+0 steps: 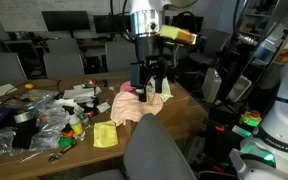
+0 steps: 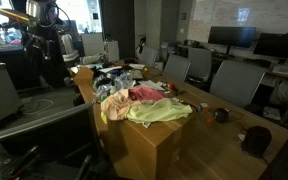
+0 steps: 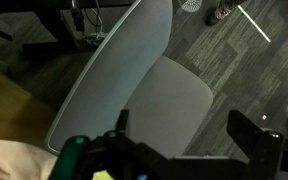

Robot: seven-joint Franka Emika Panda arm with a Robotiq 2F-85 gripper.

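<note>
My gripper (image 1: 155, 89) hangs in the air near the front edge of the wooden table, its fingers apart and nothing between them. In the wrist view the open gripper is over a grey chair (image 3: 159, 105). Cloths lie at one end of the table: a peach cloth (image 1: 130, 106), a yellow cloth (image 1: 105, 134) and a pale green cloth (image 2: 159, 108). A pink cloth (image 2: 144, 93) shows among them. At the wrist view's lower left corner, part of the peach cloth (image 3: 16, 160) is visible.
Clear plastic bags (image 1: 50, 124), bottles and small items clutter the rest of the wooden table (image 1: 92, 152). The grey chair's backrest (image 1: 156, 150) stands up close to the table's front edge. More chairs (image 2: 200, 64) and monitors (image 2: 231, 36) are farther off.
</note>
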